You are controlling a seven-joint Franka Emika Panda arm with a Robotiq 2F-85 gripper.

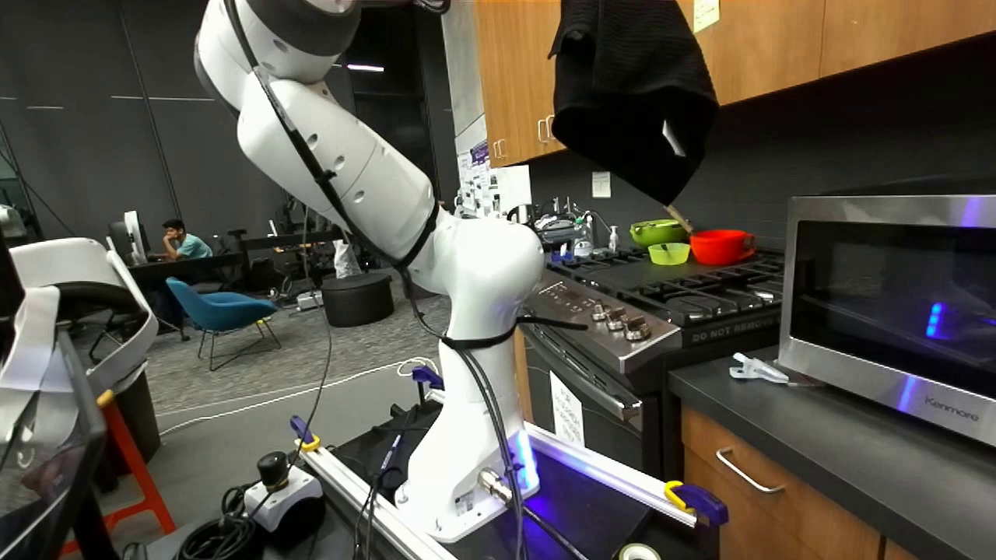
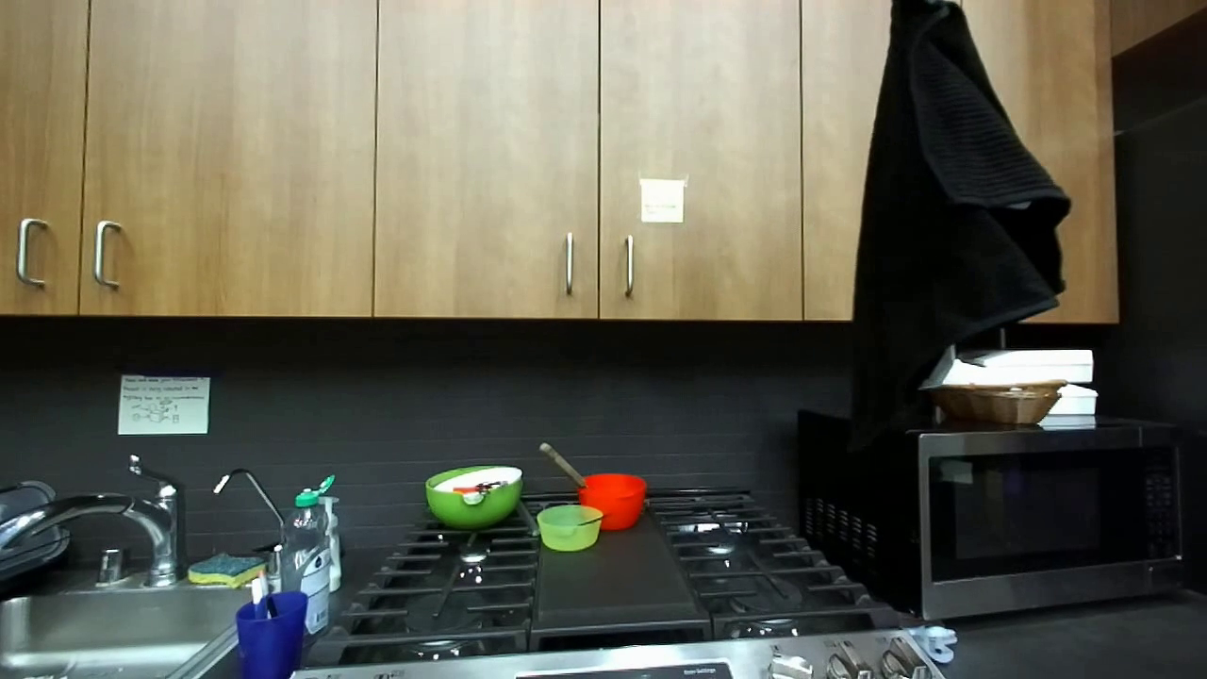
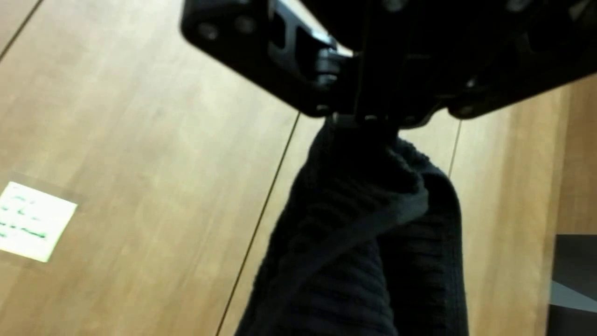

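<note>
A black ribbed towel [image 1: 630, 93] hangs high in the air in front of the upper cabinets, its lower end swung out to one side. In the wrist view my gripper is shut on the top of the towel [image 3: 341, 235], which drapes down from the fingertips. Exterior view 2 has the towel [image 2: 962, 204] at the upper right, its lower edge hanging in front of the left side of the microwave [image 2: 1047, 509]. The gripper itself lies above the frame in exterior view 1.
On the stove stand a green bowl [image 2: 472, 504], a light green cup [image 2: 569, 527] and a red pot [image 2: 614, 498]. A wicker basket [image 2: 996, 402] and white boxes sit on the microwave. Cabinets [image 2: 487, 158] are close behind the towel. A small white clip lies on the counter [image 1: 896, 467] before the microwave.
</note>
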